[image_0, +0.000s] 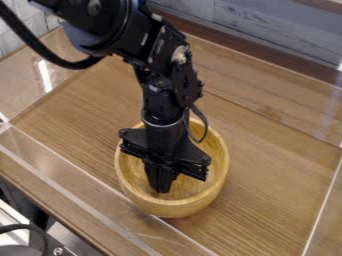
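The black robot gripper (160, 172) reaches down from the top left into a yellow oval bowl (198, 202) on the wooden table. Its fingertips are low inside the bowl, and the body of the gripper covers much of the interior, so whether anything is between the fingers cannot be seen.
Bare wooden table (267, 140) surrounds the bowl to the right and behind. A pale wall (267, 30) runs along the back. A black cable (27, 230) lies at the lower left, by the table's front edge.
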